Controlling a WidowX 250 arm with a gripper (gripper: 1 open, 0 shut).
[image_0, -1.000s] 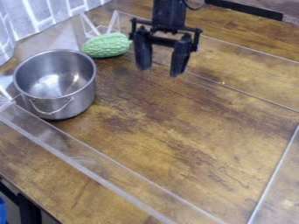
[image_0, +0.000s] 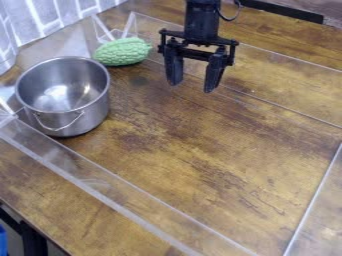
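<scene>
My black gripper (image_0: 195, 70) hangs over the wooden table at the upper middle, its two fingers spread apart with nothing visible between them. To its left lies a pale green bumpy vegetable (image_0: 122, 50), like a toy bitter melon, apart from the gripper. A steel pot (image_0: 87, 80) with a handle stands empty at the left, below the vegetable.
Clear plastic strips or edges (image_0: 134, 200) run along the table's left side and right side. The middle and lower right of the wooden surface (image_0: 227, 160) are clear.
My gripper has come down a little in the view over the last second, toward the middle of the table. The pot and vegetable have not moved.
</scene>
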